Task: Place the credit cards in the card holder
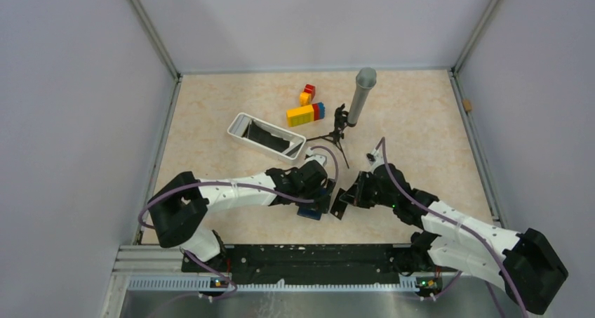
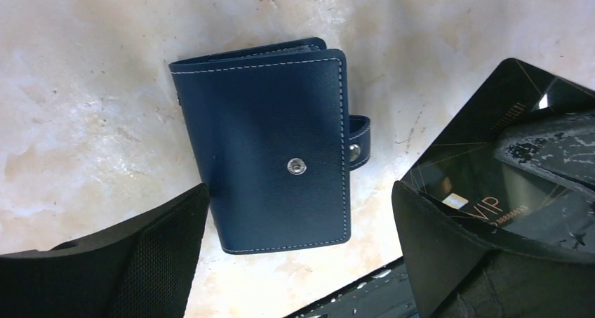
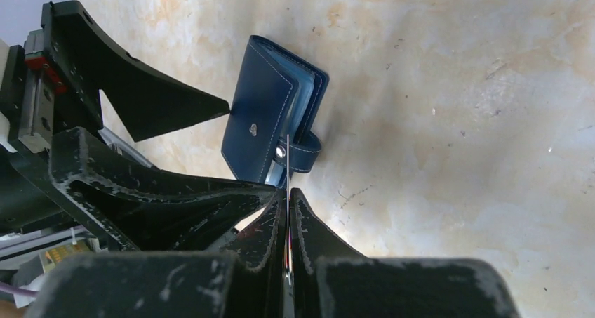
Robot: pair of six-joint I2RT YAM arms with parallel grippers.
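The dark blue card holder (image 2: 273, 128) lies on the table with its strap unfastened and its top slightly parted. My left gripper is open above it, one finger on either side of the holder in the left wrist view. A black card marked VIP is gripped by my right gripper; from the right wrist view the card shows edge-on as a thin line between the shut fingers. In the top view this card (image 1: 339, 204) is just right of the holder, which the left arm partly covers.
Behind the left arm stands a white tray (image 1: 239, 127) with dark items inside. Toy blocks (image 1: 300, 116) and a small tripod (image 1: 339, 125) with a grey cylinder are farther back. Both grippers are close together; table room is free at far left and right.
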